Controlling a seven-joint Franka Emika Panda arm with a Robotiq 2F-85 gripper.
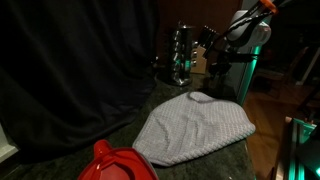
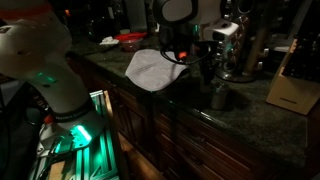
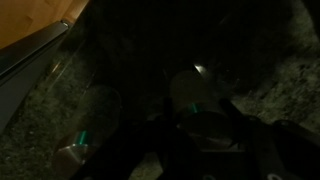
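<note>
My gripper is shut on a dark, shiny, rounded object (image 3: 192,88) in the wrist view; the dim light hides what exactly it is. In exterior view 2 the gripper (image 2: 208,72) hangs over the dark counter, close to a dark metal cup (image 2: 220,97). Whether the two touch cannot be told there. At the far end of the counter in exterior view 1, the white arm (image 1: 247,32) shows, but its fingertips are lost in shadow.
A grey cloth (image 1: 195,128) lies spread on the counter, with a red lid-like item (image 1: 118,165) nearby. Tall shiny metal things (image 1: 181,55) stand at the back. A wooden block (image 2: 295,92) is at the right, and another shiny rounded thing (image 3: 72,150) sits lower left in the wrist view.
</note>
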